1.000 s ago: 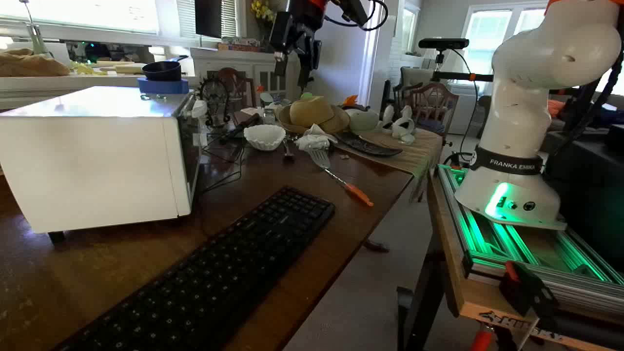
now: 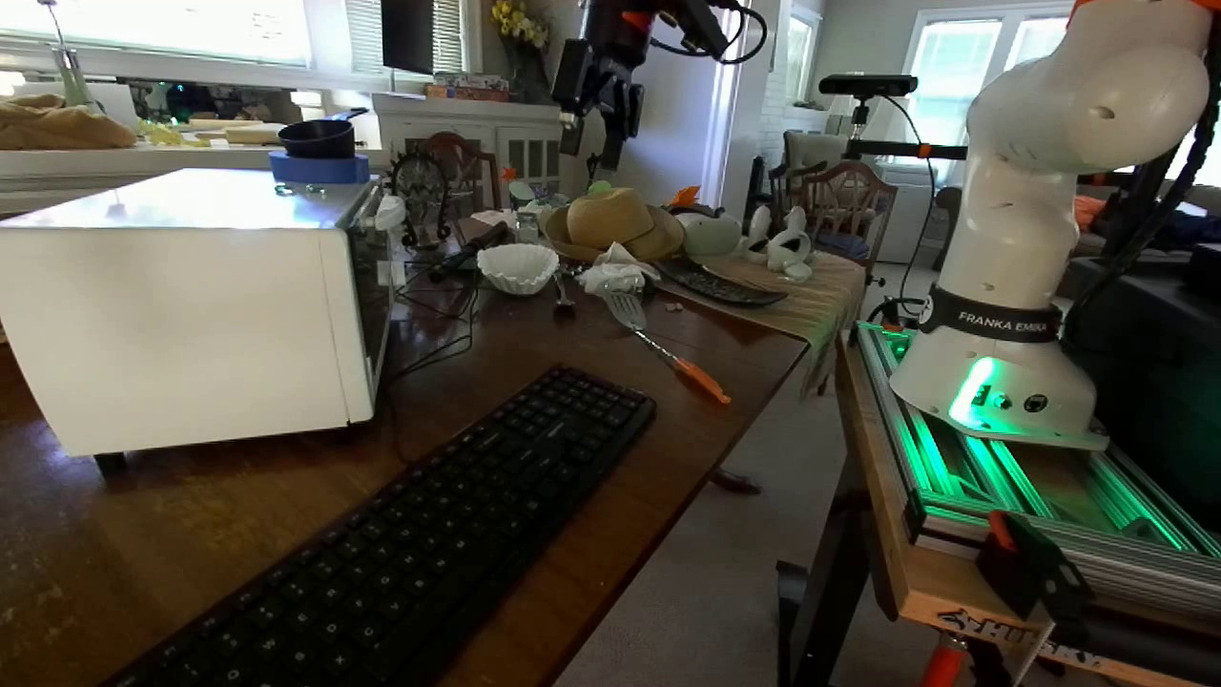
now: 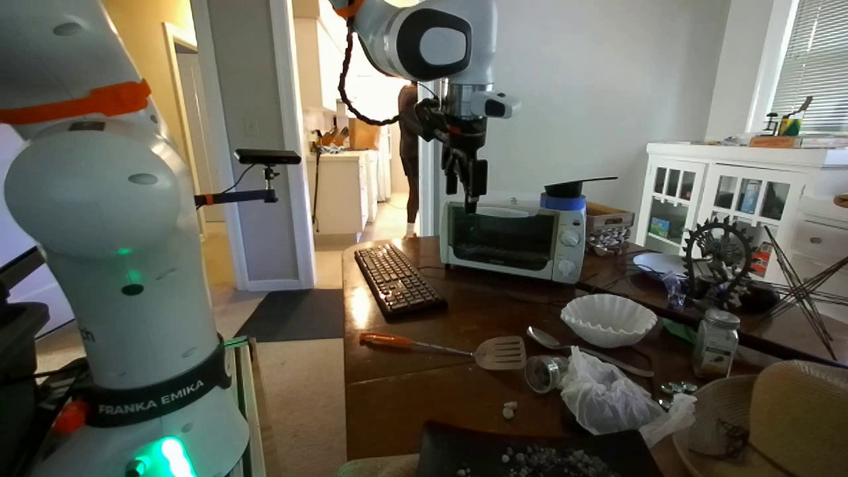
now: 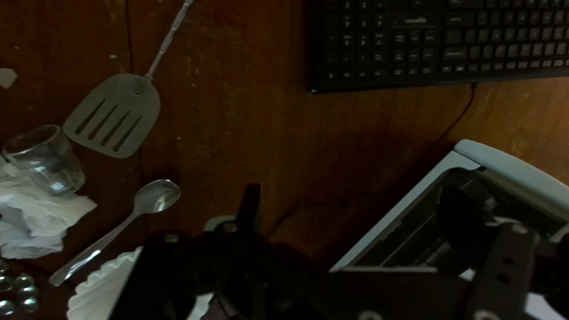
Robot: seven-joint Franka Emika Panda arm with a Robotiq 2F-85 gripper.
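High above the table, my gripper (image 2: 591, 143) is open with empty space between its fingers. In the second exterior view the gripper (image 3: 465, 191) appears in front of the white toaster oven (image 3: 509, 267), well above the tabletop. A slotted spatula (image 3: 501, 353) with an orange handle lies flat on the wood. Beyond it are a metal spoon (image 3: 584, 350) and a white fluted bowl (image 3: 609, 319). From the wrist, the dark fingers cover part of the bowl (image 4: 101, 288) and the oven, while the spatula (image 4: 116, 114) and spoon (image 4: 156, 197) show clear of them.
A black keyboard (image 3: 397, 278) lies near the table's edge. A tipped glass (image 3: 545, 373), crumpled white plastic (image 3: 600, 393), a jar (image 3: 716, 343) and a straw hat (image 3: 795, 413) crowd the other end. A blue-based black pan (image 2: 318, 139) tops the oven. Bare wood separates keyboard and spatula.
In the first exterior view my gripper has shifted a little to the right and stays raised. The objects on the table have not moved.
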